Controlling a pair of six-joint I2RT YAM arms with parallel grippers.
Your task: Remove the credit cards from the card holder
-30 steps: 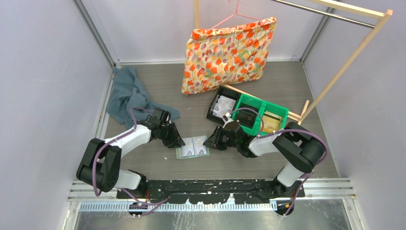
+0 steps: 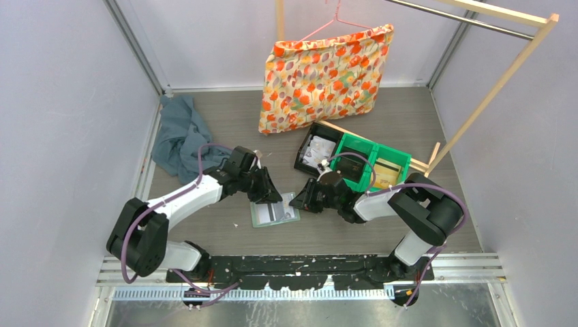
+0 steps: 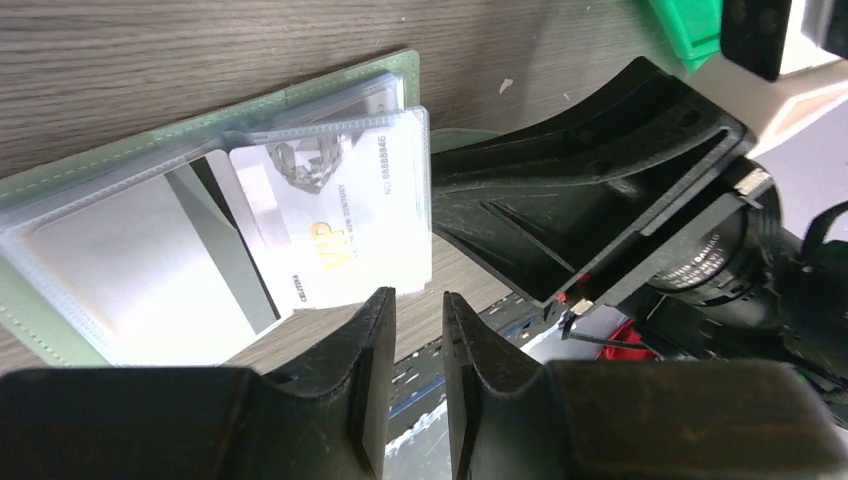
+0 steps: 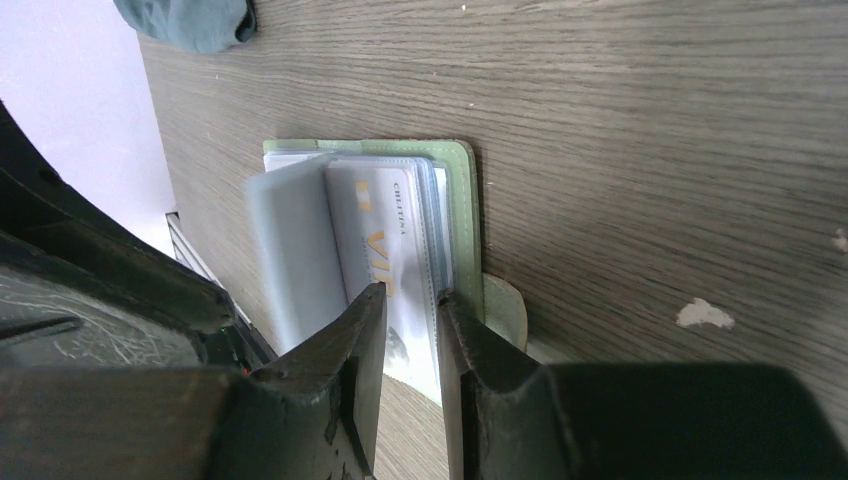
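Observation:
An open card holder with green edging and clear sleeves lies on the table. In the left wrist view a white VIP card sits in a sleeve over other cards. My left gripper hangs above the holder, its fingers a little apart, nothing visible between them. My right gripper is at the holder's right edge, fingertips slightly apart around the edge of the sleeves; whether it grips them is unclear.
A green and black tray stands behind the right arm. A blue cloth lies at the back left. A floral bag hangs at the back. The table front right of centre is clear.
My left gripper has moved right and toward the back, over the holder. The holder's left part now shows different, greyer contents. The right arm has stayed in place.

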